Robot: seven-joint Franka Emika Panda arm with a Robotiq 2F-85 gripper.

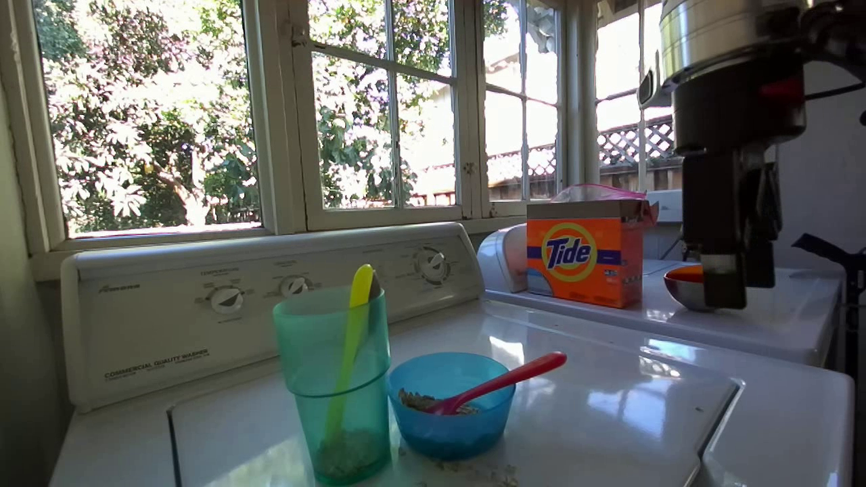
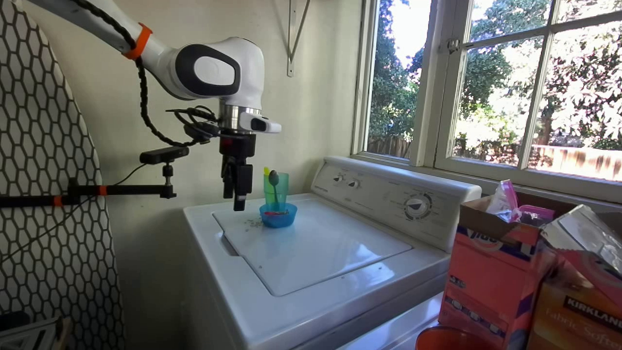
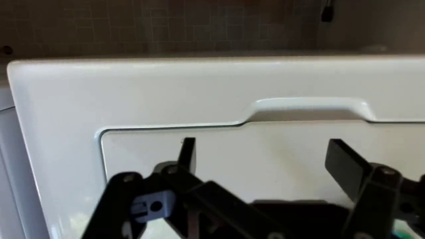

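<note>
My gripper is open above the white washer lid, its two black fingers wide apart with only bare lid seen between them. In the first exterior view it hangs at the right, well away from the cup and bowl. A translucent green cup stands upright on the washer with a yellow-green utensil and a dark spoon leaning in it. Beside it sits a blue bowl holding dry flaky bits, and a red spoon rests in it with its handle over the rim.
Crumbs lie near the bowl. The washer's control panel rises at the back. On the adjoining machine stand an orange Tide box and a metal bowl with an orange inside. Much of the washer lid is clear.
</note>
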